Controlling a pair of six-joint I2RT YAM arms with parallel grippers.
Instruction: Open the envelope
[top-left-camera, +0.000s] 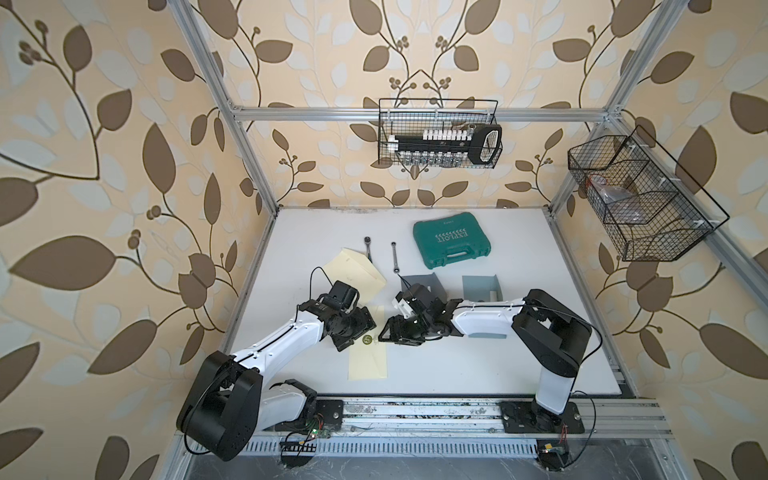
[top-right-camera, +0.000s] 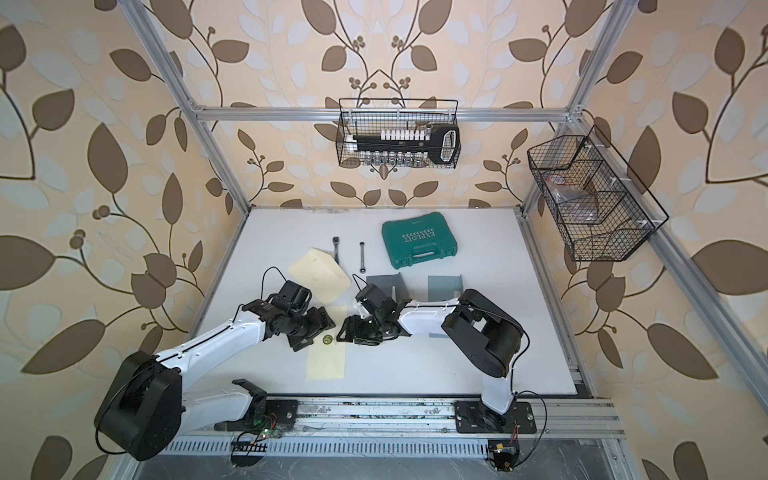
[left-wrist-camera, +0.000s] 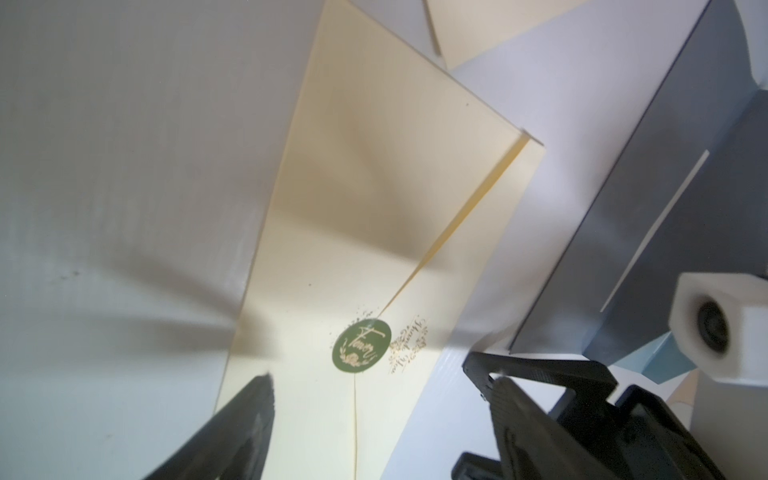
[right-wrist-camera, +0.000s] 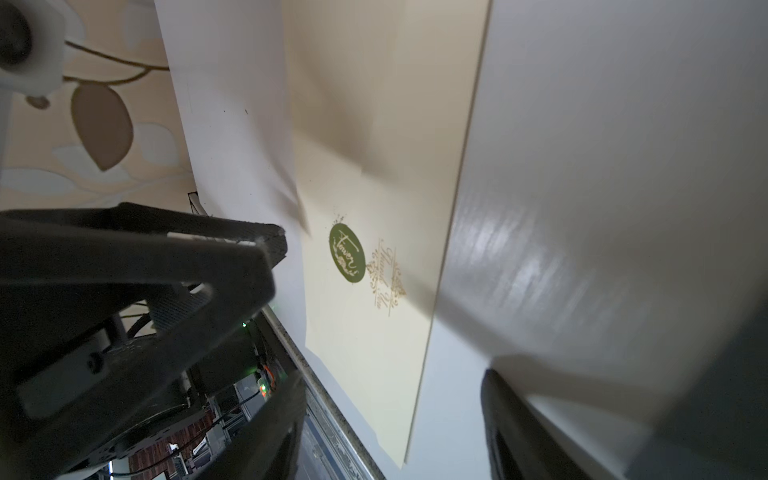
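Note:
A cream envelope (left-wrist-camera: 344, 200) lies on the white table between my two arms, a green oval sticker (left-wrist-camera: 361, 345) on its flap seam. In the left wrist view the flap edge stands slightly raised along a line running up from the sticker, which still spans the seam. My left gripper (top-left-camera: 357, 330) hovers over the envelope's left side, its fingers apart and nothing between them. From the right, my right gripper (top-left-camera: 391, 330) hangs near the envelope's right edge, fingers (right-wrist-camera: 520, 432) parted and empty. In the top views the arms cover part of the envelope.
Behind lies another cream envelope (top-left-camera: 357, 273) with its flap open. Two wrenches (top-left-camera: 394, 256) and a green case (top-left-camera: 452, 240) rest farther back. A dark grey box (top-left-camera: 434, 285) and a blue-grey box (top-left-camera: 480, 285) stand near the right arm. The front right of the table is clear.

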